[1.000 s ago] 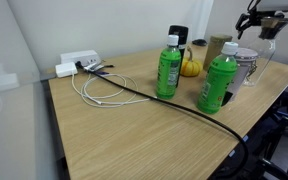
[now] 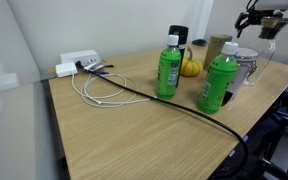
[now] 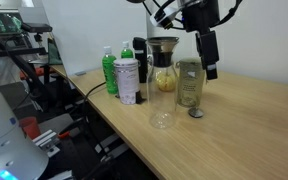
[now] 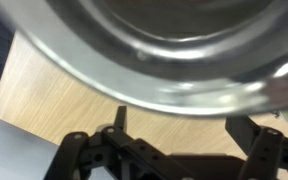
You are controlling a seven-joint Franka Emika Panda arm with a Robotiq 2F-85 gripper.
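In the wrist view my gripper stands open, one dark fingertip to each side and nothing gripped between them. A wide, shiny metallic rim [image 4: 154, 85] fills the upper part of that view, very close to the camera. In exterior view 2 a tall clear glass vessel [image 3: 162, 100] with a dark-topped rim [image 3: 163, 44] stands upright on the table. The gripper hangs over and beside its top. Whether a finger touches the rim cannot be told.
A tan canister [image 3: 190, 84], a small yellow pumpkin [image 3: 166, 78] and a whitish patterned can [image 3: 129, 82] crowd around the vessel. Green bottles [image 2: 169, 68] stand farther along, near a black cable [image 2: 189, 108]. The wooden table [image 2: 134, 140] has wide bare areas.
The gripper at the right edge of exterior view 1 has shifted slightly. The bottles, cable and other table items stay where they were.
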